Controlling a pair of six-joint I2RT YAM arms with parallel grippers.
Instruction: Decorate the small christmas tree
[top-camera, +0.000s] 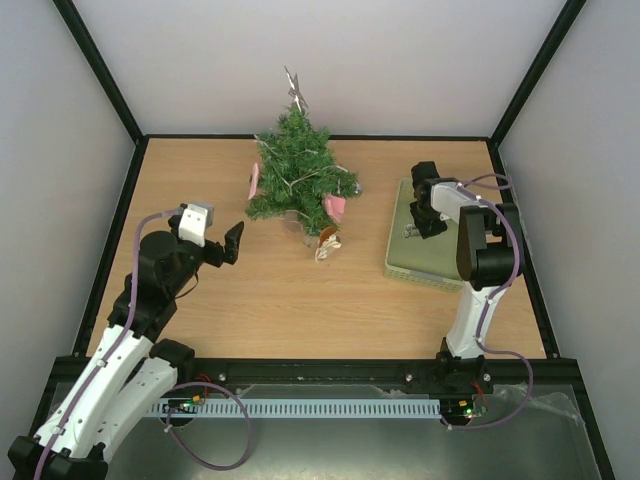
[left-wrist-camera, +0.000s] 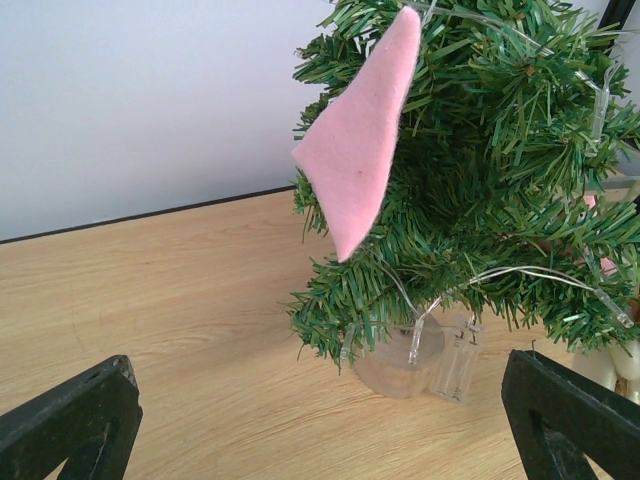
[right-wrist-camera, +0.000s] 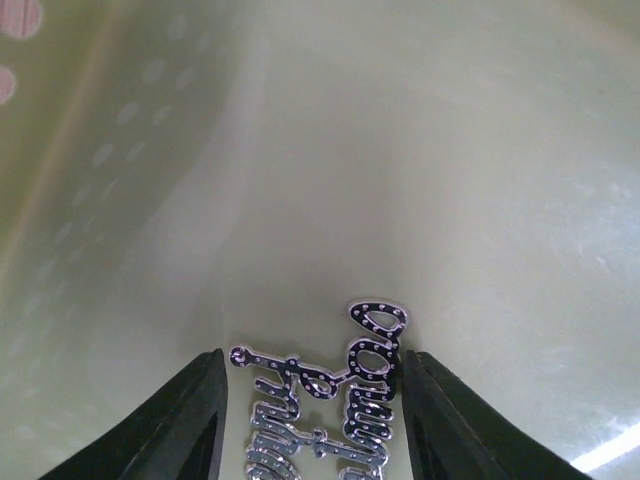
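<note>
The small tree (top-camera: 295, 165) stands mid-table with a silver topper and pink felt pieces, one pink piece (left-wrist-camera: 355, 140) large in the left wrist view. My left gripper (top-camera: 230, 245) is open, left of the tree. My right gripper is down in the green tray (top-camera: 422, 272), partly open around a silver glittery ornament (right-wrist-camera: 370, 362) lying on the tray floor; its right finger is at the ornament's edge, though whether it touches is unclear.
A brown-and-cream item (top-camera: 328, 245) is at the tree's foot beside its clear base. The front and left of the tabletop (top-camera: 300, 310) are clear. Walls border the table at back and sides.
</note>
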